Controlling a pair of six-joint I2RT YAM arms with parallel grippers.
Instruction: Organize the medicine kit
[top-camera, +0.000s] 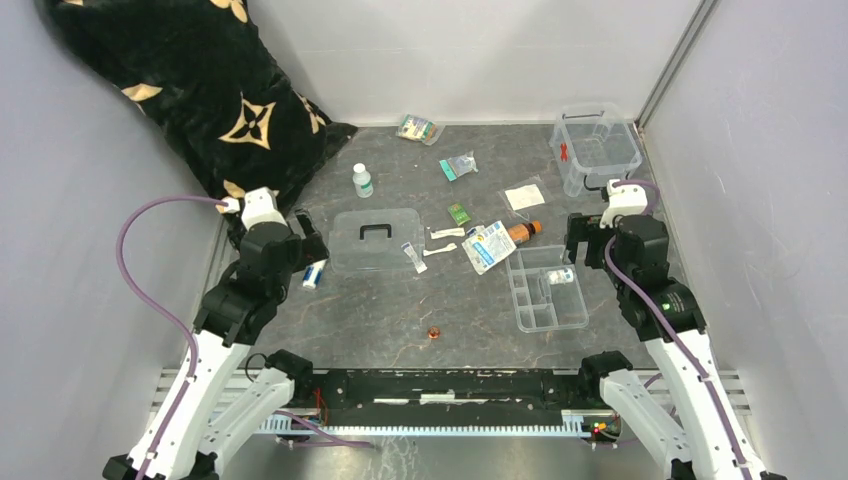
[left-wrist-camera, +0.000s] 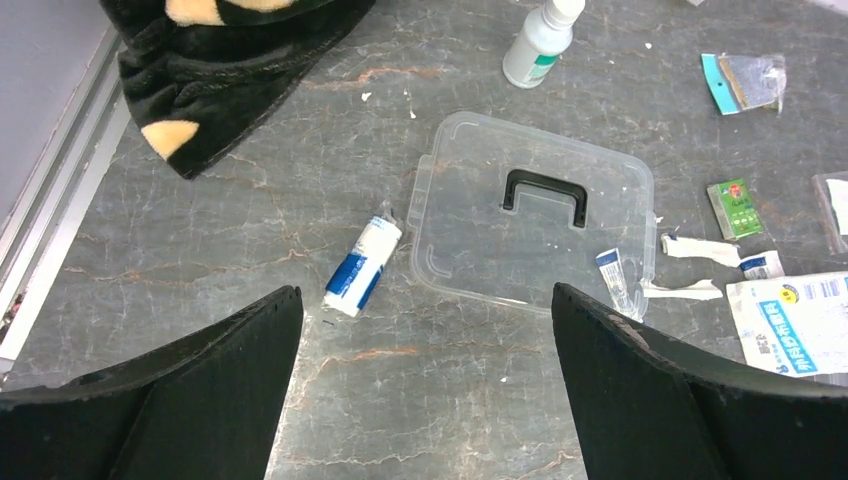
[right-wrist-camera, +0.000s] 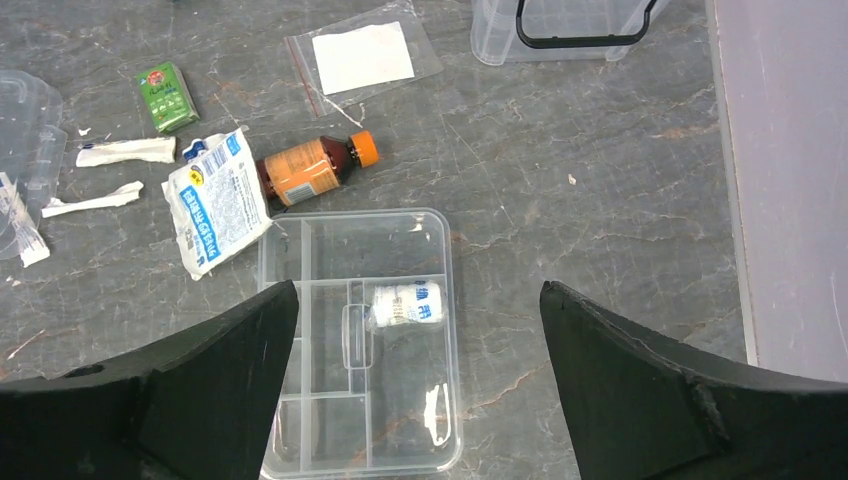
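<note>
My left gripper is open and empty above the left side, near a blue-white tube (left-wrist-camera: 360, 262) and a clear lid (left-wrist-camera: 470, 220) with black handle. My right gripper hangs open and empty over a divided tray (right-wrist-camera: 405, 250), which holds a white roll (right-wrist-camera: 405, 303). Behind the tray lie a white packet (right-wrist-camera: 215, 205), brown bottle (right-wrist-camera: 300, 172), green box (right-wrist-camera: 165, 98), swab-like white strips (right-wrist-camera: 125, 151) and a bag (right-wrist-camera: 362, 58) with white square. A white bottle (top-camera: 362, 182), small bagged items (top-camera: 459, 166) and a clear box (top-camera: 595, 150) stand farther back.
A black patterned cushion (top-camera: 220, 100) fills the back left. Walls enclose the grey table. A small copper-coloured object (top-camera: 433, 332) lies near the front middle, where the surface is otherwise mostly clear.
</note>
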